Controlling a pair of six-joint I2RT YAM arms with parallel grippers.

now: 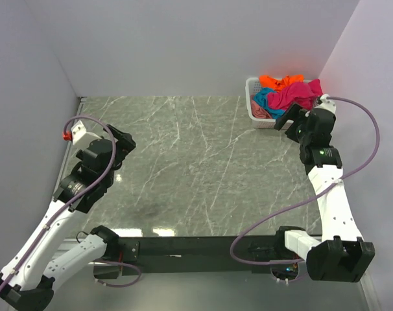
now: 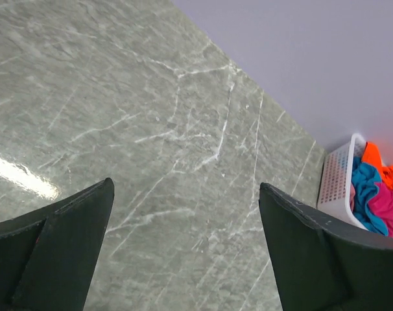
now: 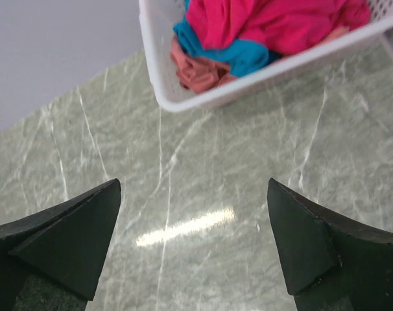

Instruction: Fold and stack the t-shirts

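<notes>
At the back right of the table, a white basket (image 1: 253, 87) holds crumpled shirts. In it lie an orange shirt (image 1: 282, 82), a pink one (image 1: 292, 96), a teal one (image 1: 264, 98) and a salmon one (image 1: 259, 111). Close in front of the basket's right side, my right gripper (image 1: 287, 123) is open and empty; the right wrist view has the basket's rim (image 3: 209, 98) beyond its fingers (image 3: 313, 243). My left gripper (image 1: 120, 135), over the table's left side, also stands open with nothing between its fingers.
The grey marble table (image 1: 190, 162) is bare between the two arms. Walls stand behind it and on both sides, the right one close to my right arm. Purple cables (image 1: 300, 204) run along both arms.
</notes>
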